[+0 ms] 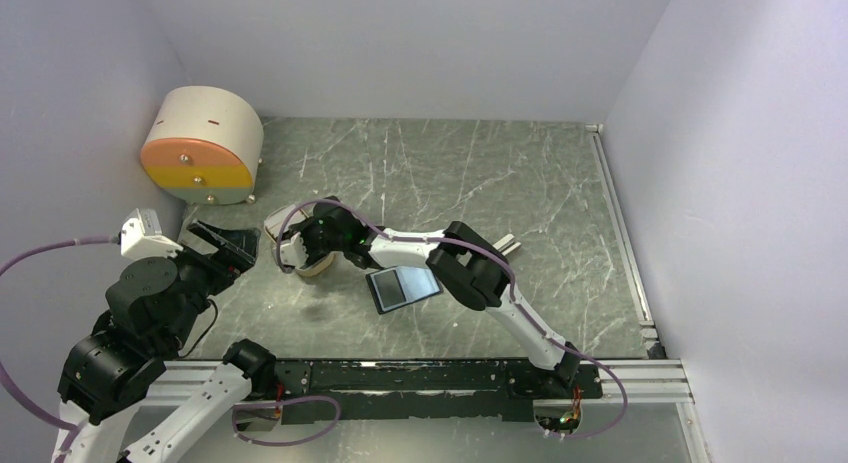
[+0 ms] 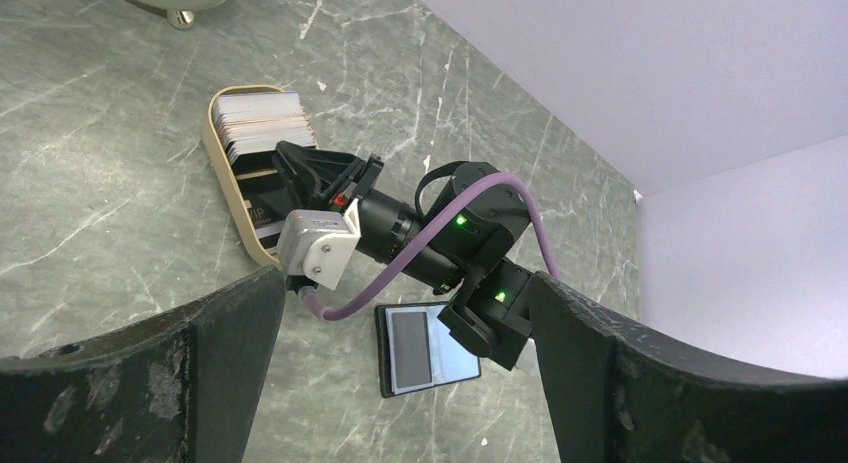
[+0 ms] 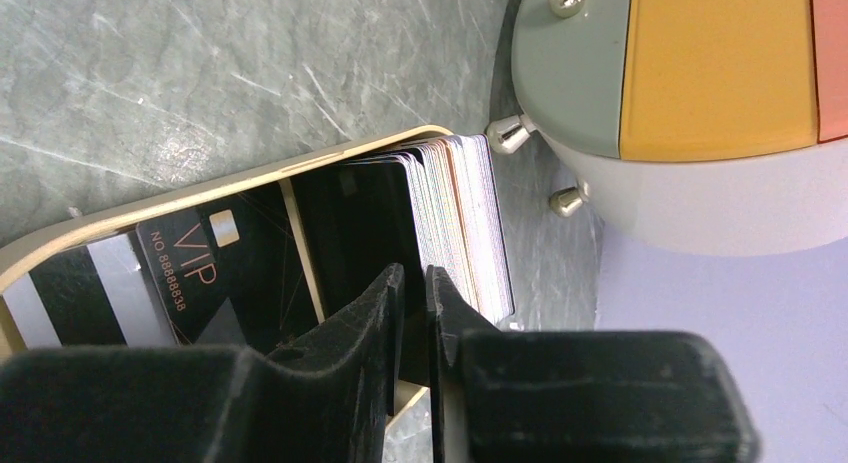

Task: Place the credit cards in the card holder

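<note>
A tan tray holds a stack of cards in its far compartment and black cards, one marked VIP, in the other. My right gripper is down in the tray at the stack's edge, fingertips close together with a narrow gap; whether a card is between them is unclear. The black-edged card holder lies nearer the front, below the right arm. My left gripper stands open to the left of the tray, nothing between its fingers.
A small rounded cabinet with coloured drawers stands at back left, close to the tray. Thin pale strips lie behind the right arm. The back and right of the marble table are otherwise clear; walls surround it.
</note>
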